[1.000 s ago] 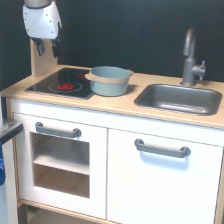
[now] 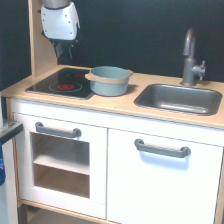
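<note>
My gripper (image 2: 65,48) hangs at the upper left, its dark fingers pointing down below the white arm housing. It is above and behind the black stovetop (image 2: 48,83), well clear of it. The fingers are too small to show whether they are open or shut, and I see no object at them. A grey-blue pot (image 2: 110,84) with tan handles stands upright at the right edge of the stovetop, apart from my gripper.
To the right, a grey sink (image 2: 180,98) sits under a dark faucet (image 2: 191,65). Bare wooden counter (image 2: 140,82) lies between pot and sink. Below are an oven door with a dark handle (image 2: 58,132) and a white cabinet door (image 2: 165,185). Something blue (image 2: 2,168) shows at the left edge.
The arm and gripper have moved to the right. The pot, faucet and doors are where they were.
</note>
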